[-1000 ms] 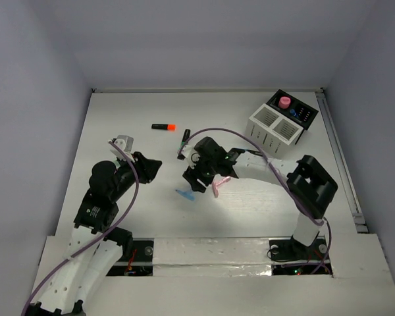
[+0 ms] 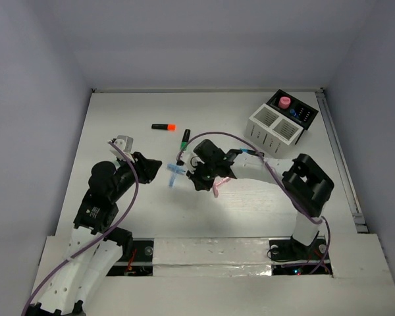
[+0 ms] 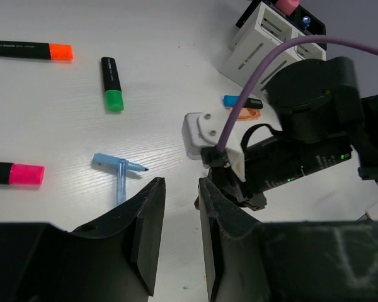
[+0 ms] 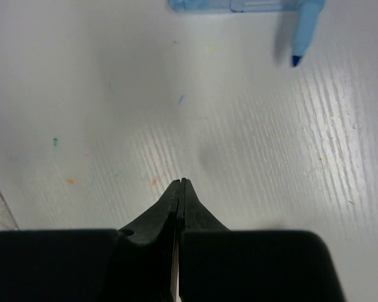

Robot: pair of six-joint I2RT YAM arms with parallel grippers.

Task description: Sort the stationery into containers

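A light-blue marker with its cap piece lies on the table, also at the top of the right wrist view. My right gripper is shut over bare table below it, nothing visible between its tips. In the left wrist view my left gripper hangs with a narrow gap between its fingers and nothing visible in it. Pink pieces lie beside the right arm. Orange, green and pink highlighters lie on the table.
A white container with a black holder stands at the back right. A blue pen and an orange marker lie behind the right arm. The table front is mostly clear.
My right gripper has closed and moved off the blue pieces; they now lie farther toward the back left, turned round. The right gripper missed the light-blue marker: its fingers came together with nothing between them. The left arm is still.
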